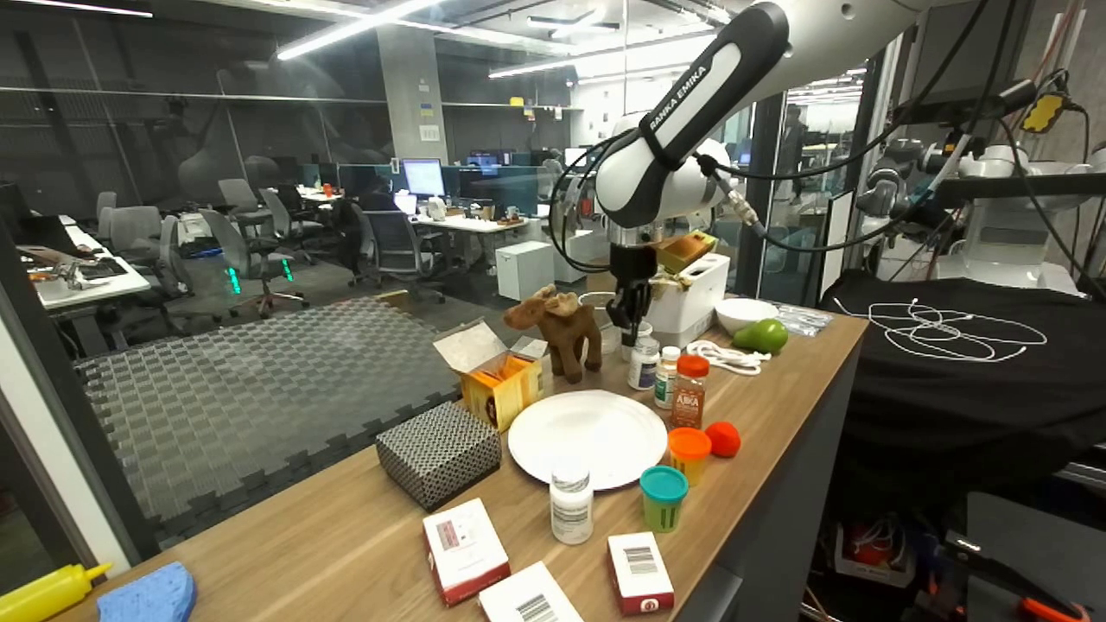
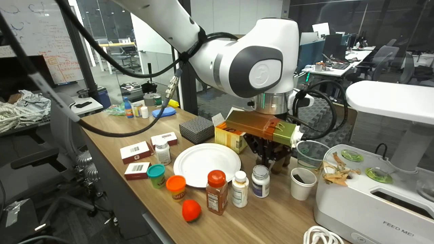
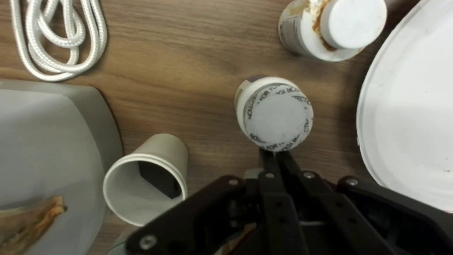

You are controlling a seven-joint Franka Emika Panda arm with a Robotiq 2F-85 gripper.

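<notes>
A white bottle [image 3: 278, 114] with a printed foil seal and no cap stands on the wooden table in the wrist view. Right at its near edge, my gripper has its two black fingers together, with nothing visible between them. Exterior view 1 has the same bottle [image 1: 643, 369] just beside and below my lowered gripper [image 1: 628, 323]. From exterior view 2, the bottle [image 2: 260, 181] is upright in front of the fingers. Whether the fingertips touch it I cannot tell.
A white plate [image 3: 407, 102] lies to the right, a capped bottle [image 3: 322, 29] above it. A paper cup [image 3: 146, 178] and a white appliance [image 3: 51, 127] flank the left. The brown plush moose [image 1: 561, 330] stands close to the gripper. Bare table lies around the cord [image 3: 63, 38].
</notes>
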